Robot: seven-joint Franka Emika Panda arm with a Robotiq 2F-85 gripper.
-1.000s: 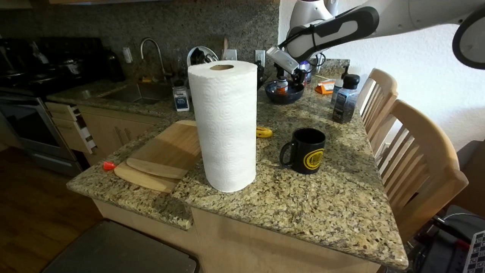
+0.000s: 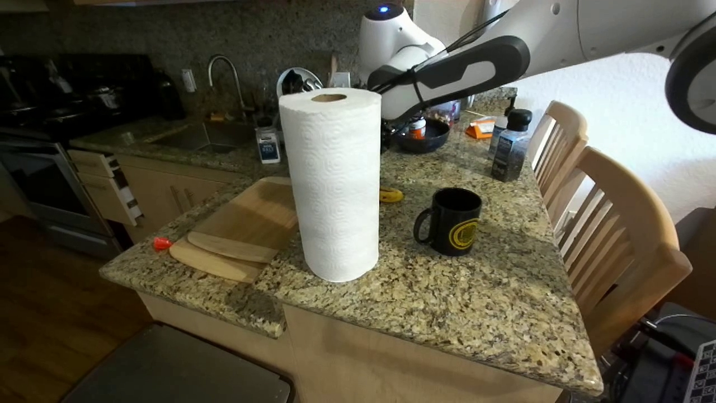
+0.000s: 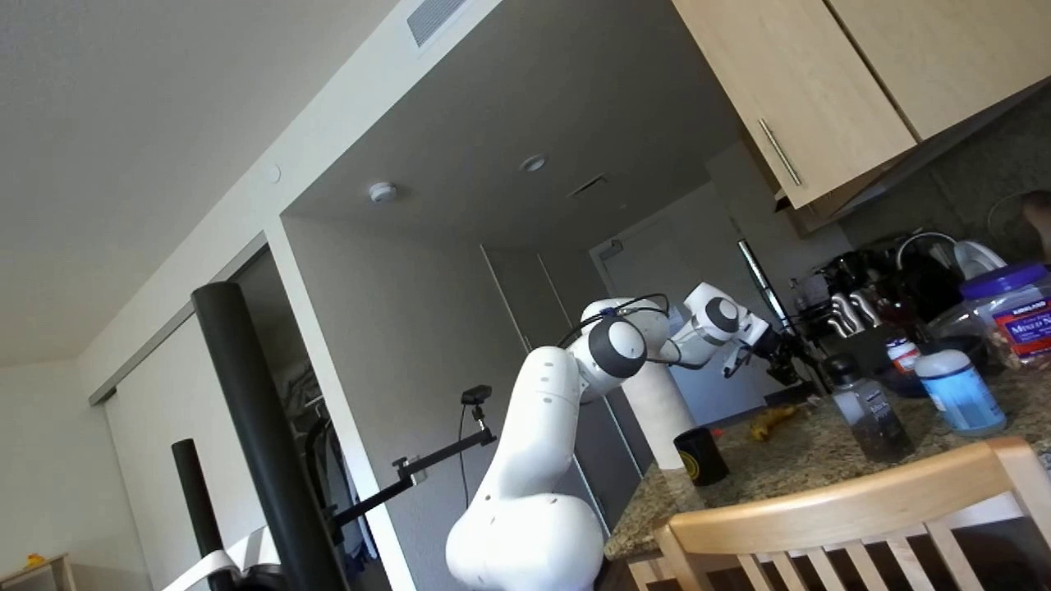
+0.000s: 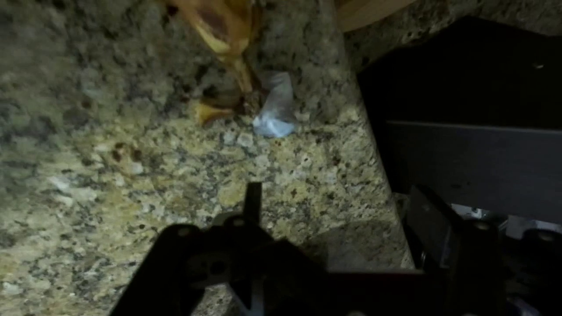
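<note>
My gripper is open over the granite counter [image 4: 158, 221], its dark fingers spread across the counter's edge with nothing seen between them. In the wrist view, the stem end of a yellow-brown banana [image 4: 218, 31] lies ahead of the fingers. Beside the stem is a small crumpled pale, clear-looking scrap [image 4: 276, 110]. From the side, the dark gripper [image 3: 785, 359] hangs above the counter beyond the banana [image 3: 773, 420]. The paper towel roll [image 2: 335, 188] hides the gripper and part of the banana [image 2: 391, 195] in exterior view 1.
A black mug [image 2: 455, 218] stands right of the roll. Wooden cutting boards [image 2: 248, 215] lie to the left. Further back are a dark bowl [image 2: 429, 141] containing a small bottle [image 2: 417, 127] and a grey bottle [image 2: 511, 151]. Chairs [image 2: 604, 228] line the right side.
The arm has swung left and toward the camera, away from the dark bowl. Its gripper, earlier down at the small bottle, is now behind the paper towel roll. The bottle stays in the bowl.
</note>
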